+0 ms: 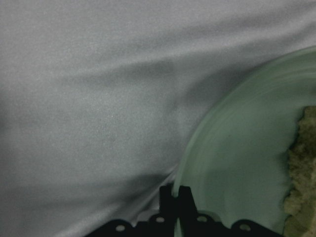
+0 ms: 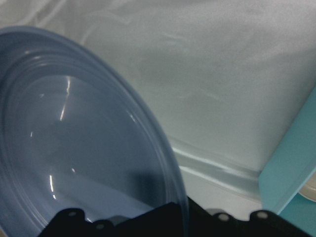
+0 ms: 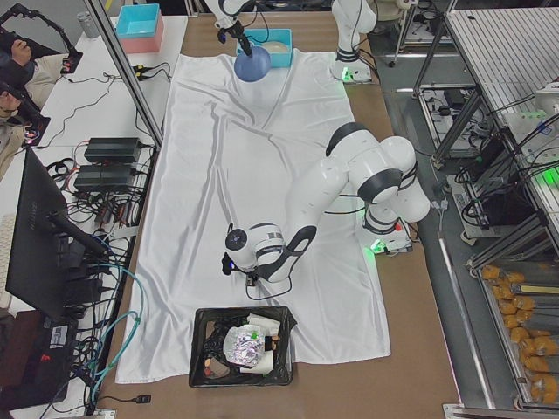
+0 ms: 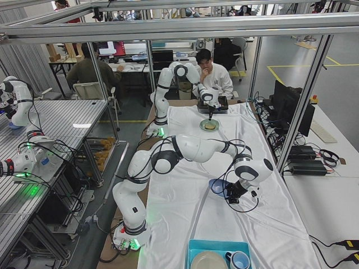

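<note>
A blue plate is held at its rim by my right gripper, which is shut on it, near the light blue bin at the far end in the camera left view. A green plate with a yellowish food piece lies on the white cloth. My left gripper is at this plate's rim, its fingers close together on the rim.
The bin holds a beige plate and a mug. A black tray with assorted items stands at the near end. The middle of the cloth is mostly clear.
</note>
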